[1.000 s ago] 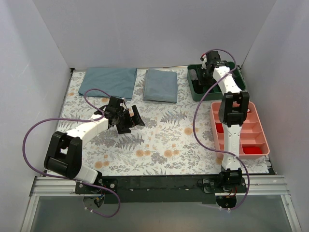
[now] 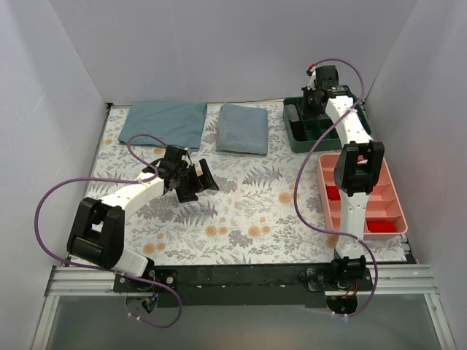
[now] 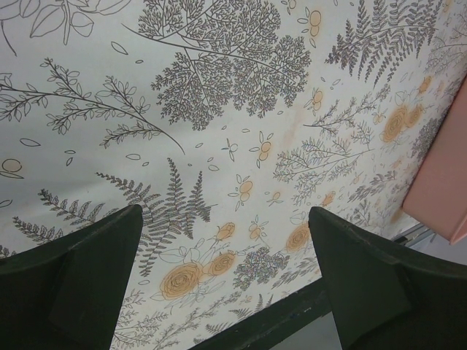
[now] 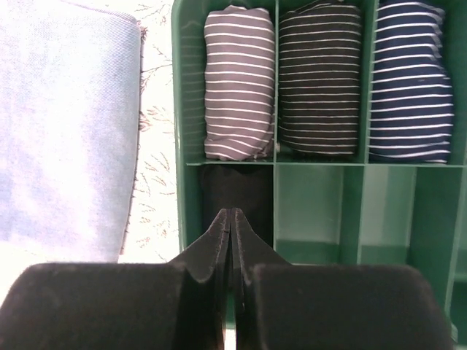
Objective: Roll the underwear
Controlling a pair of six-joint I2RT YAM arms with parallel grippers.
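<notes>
Three striped rolled garments fill the back row of the green divided box (image 4: 306,164): a mauve-grey roll (image 4: 237,87), a dark brown-black roll (image 4: 319,80) and a navy roll (image 4: 410,87). A plain black cloth (image 4: 244,193) lies in the front left compartment, partly hidden by my fingers. Over this box my right gripper is shut, nothing visible between its fingertips. My left gripper stands open above the bare patterned tabletop, its two fingers wide apart with only the surface between them. No loose underwear shows on the table.
Two folded blue-grey cloths (image 2: 164,125) (image 2: 243,129) lie at the back. A pink divided box (image 2: 363,193) with red items in it stands at the right, in front of the green one. The table's middle is clear.
The right arm has risen and shifted slightly back and to the right over the green box. My left arm stays where it was.
</notes>
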